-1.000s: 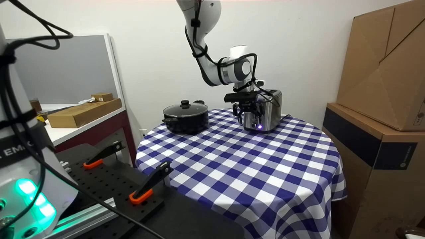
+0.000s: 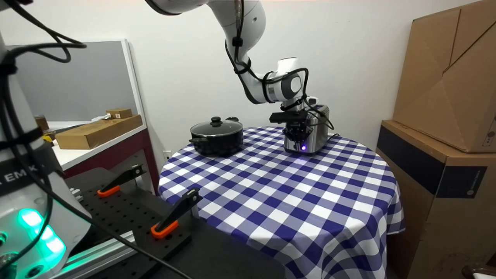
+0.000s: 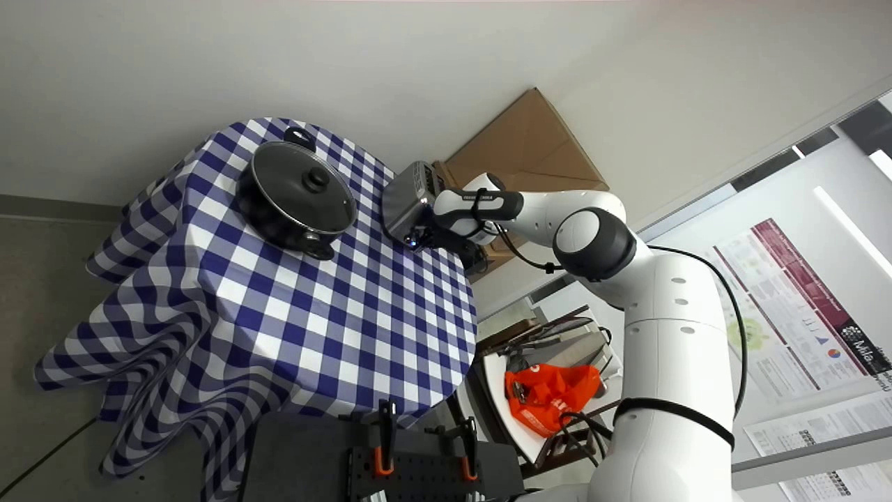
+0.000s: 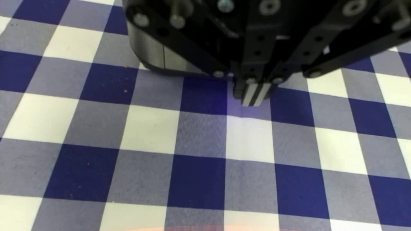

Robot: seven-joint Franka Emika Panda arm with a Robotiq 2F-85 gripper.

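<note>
A silver toaster (image 2: 319, 128) stands at the back right of the checked table, a purple light glowing low on its front. My gripper is shut, its two pale fingertips together and nothing seen between them. In the first exterior view it hangs low before the toaster's front, covering part of it. From the wrist, the toaster's bottom edge (image 4: 173, 72) shows just behind the fingers; whether they touch it I cannot tell. The second exterior view shows the toaster (image 3: 405, 201) with the arm reaching in at its right side.
A black lidded pot (image 2: 217, 138) sits at the table's back left. Stacked cardboard boxes (image 2: 432, 195) rise beyond the right edge. The checked cloth (image 2: 297, 200) is bare across the middle and front.
The arm and gripper have shifted slightly to the right and a little lower along the toaster's front. The spread fingers have come together. Toaster and pot stay where they were.
</note>
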